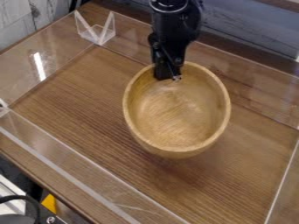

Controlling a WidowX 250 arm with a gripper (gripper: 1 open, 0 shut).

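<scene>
A tan oval bowl (176,118) is in the middle of the wooden table. The black gripper (167,68) reaches down from the top onto the bowl's back rim, its fingertips at that rim. Whether the fingers grip the rim or only touch it is hard to tell.
A clear plastic bracket (96,28) stands at the back left. Transparent strips line the table's edges. The bare wooden table (70,109) is clear left, right and in front of the bowl. A dark cable and a small yellow item lie at the bottom left corner.
</scene>
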